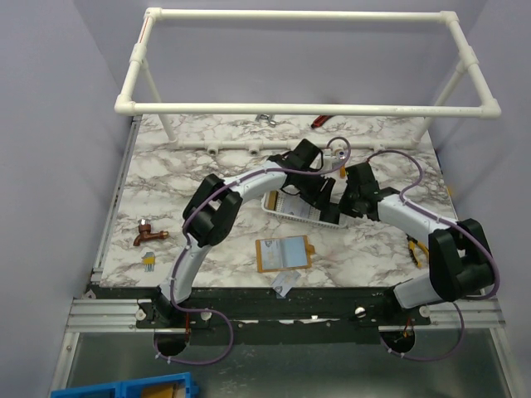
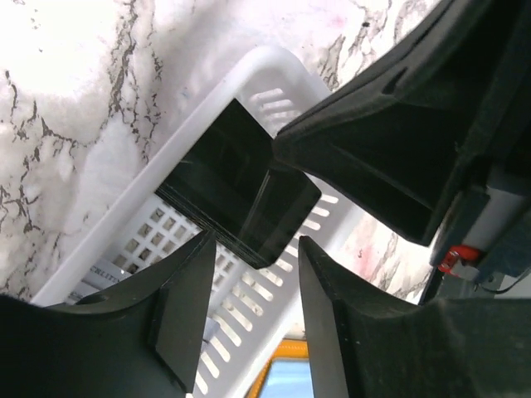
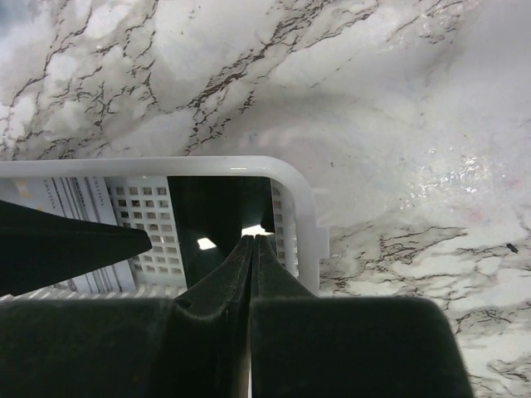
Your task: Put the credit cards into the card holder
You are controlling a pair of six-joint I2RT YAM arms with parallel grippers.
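Note:
A glossy black, card-like piece (image 2: 241,174) lies at the right end of the white basket (image 1: 303,219). It also shows in the right wrist view, as a black surface (image 3: 217,211) beside the basket's end wall. Over this end hangs my left gripper, part open, with its fingertips apart and nothing held between them. My right gripper is shut at the basket's right edge, its tips overlapping the black piece in view; contact cannot be told. An open tan-edged holder with clear pockets (image 1: 283,254) lies in front of the basket.
A pale card-like piece (image 1: 286,282) lies at the table's front edge, below the holder. Yellow-handled pliers (image 1: 417,250) are at right, a brown tap (image 1: 149,233) at left. A white pipe frame (image 1: 307,109) spans the back. Marble left of the holder has a small yellow brush-like piece and the brown tap on it.

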